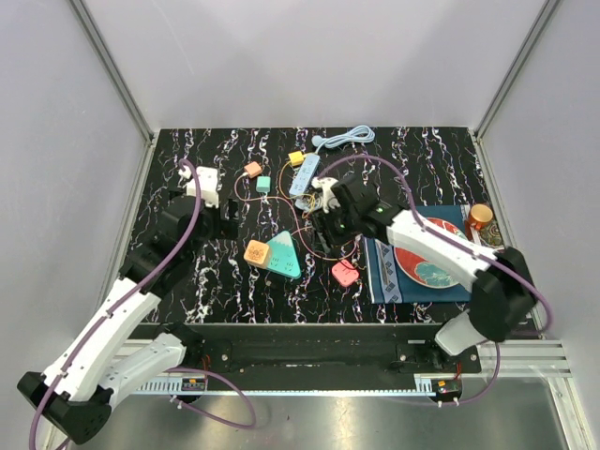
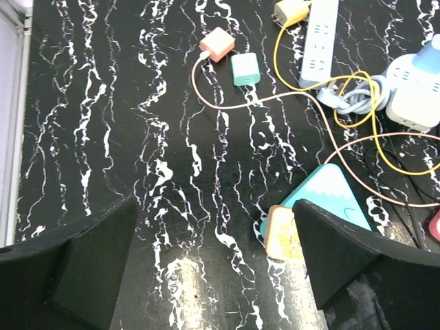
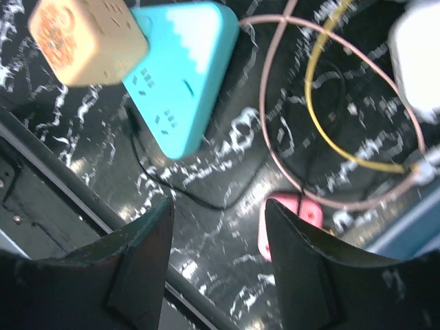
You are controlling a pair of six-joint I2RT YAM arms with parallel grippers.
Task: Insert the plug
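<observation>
My left gripper (image 1: 206, 217) hangs over the left of the marble table, open, nothing between its fingers. My right gripper (image 1: 328, 230) is over the middle, its fingers apart with nothing held, above a pink block (image 3: 289, 227). A teal wedge (image 2: 323, 192) with a wooden-topped block (image 3: 86, 45) at its left lies mid-table. Behind are a white power strip (image 2: 317, 45), an orange plug (image 2: 216, 43), a mint block (image 2: 245, 68) and a yellow plug (image 2: 290, 12), with cords looping among them.
A blue mat with a red round plate (image 1: 422, 253) and an orange cup (image 1: 480, 216) occupy the right. A coiled pale-blue cable (image 1: 352, 135) lies at the back. The table's left part is clear.
</observation>
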